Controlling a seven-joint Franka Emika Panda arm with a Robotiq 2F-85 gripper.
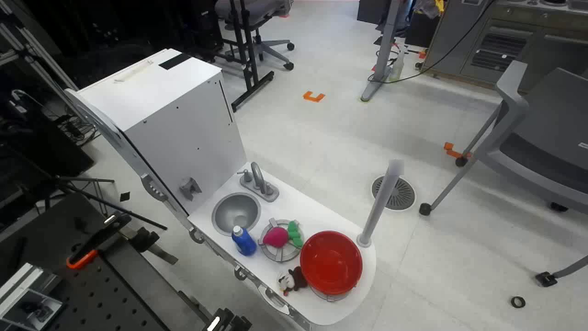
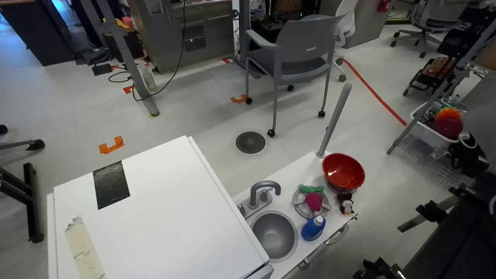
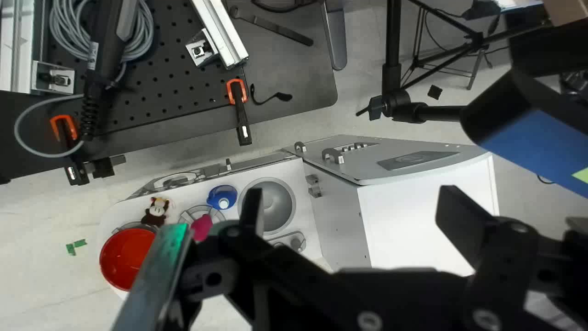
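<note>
My gripper stands open high above the toy kitchen in the wrist view, its fingers wide apart and nothing between them. Neither exterior view shows it. On the white counter sit a red bowl, a small brown-and-white plush toy and a blue bottle with a white cap. A pink and green soft toy lies on the grey burner ring. The bottle stands upright between that ring and the grey sink, which is empty. In the wrist view, part of my gripper covers some of the pink toy.
A tall white cabinet rises beside the sink, with a grey faucet behind the basin. One grey post stands at the counter's back corner. A dark perforated table with clamps lies along the kitchen's front.
</note>
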